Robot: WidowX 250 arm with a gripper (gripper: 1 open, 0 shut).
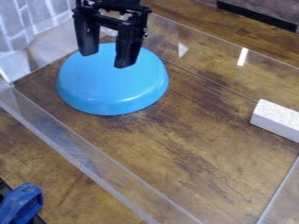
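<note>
The black gripper (107, 48) hangs over a light blue upturned bowl or dome (114, 92) at the upper left, its two fingers pointing down and apart, with no object visible between them. The blue dome rests on the wooden floor of a clear-walled tray.
A white block (275, 120) lies at the right. A dark blue object (19, 206) is at the lower left, outside the clear wall (87, 166). The middle and lower right of the wooden surface are bare.
</note>
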